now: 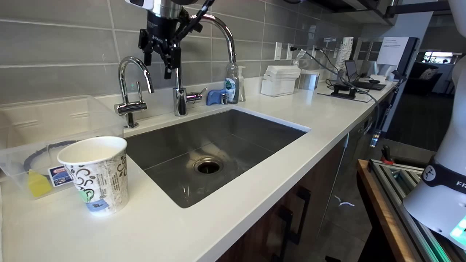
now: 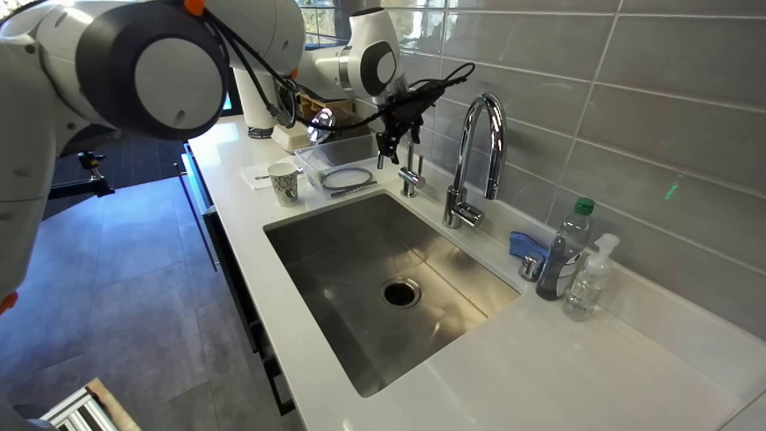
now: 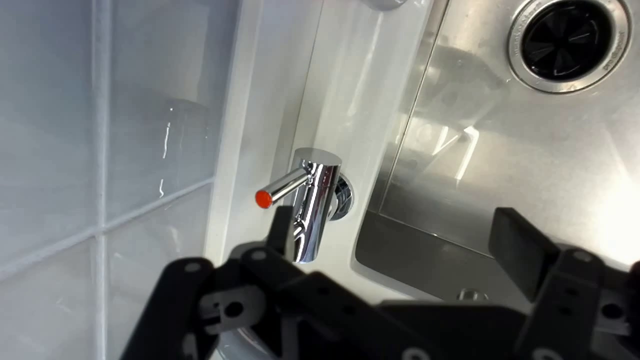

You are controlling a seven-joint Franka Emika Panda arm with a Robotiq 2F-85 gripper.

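My gripper (image 1: 158, 67) hangs open above the back of the sink, between the small chrome faucet (image 1: 129, 107) and the tall chrome faucet (image 1: 180, 98). In the wrist view the fingers of the gripper stand wide apart with nothing held between them. The small faucet's lever (image 3: 288, 185), with its red end, lies just beyond the left finger in that view; whether they touch I cannot tell. Beneath and to the right is the steel sink (image 2: 344, 287), empty, with its dark drain (image 3: 567, 39).
A patterned paper cup (image 1: 98, 179) and a clear plastic bin (image 1: 83, 118) stand left of the sink. A blue sponge (image 1: 214, 96), a soap bottle (image 2: 565, 251) and a pump bottle (image 2: 590, 280) sit behind it. The tiled wall (image 3: 156, 120) is close. The front counter is clear.
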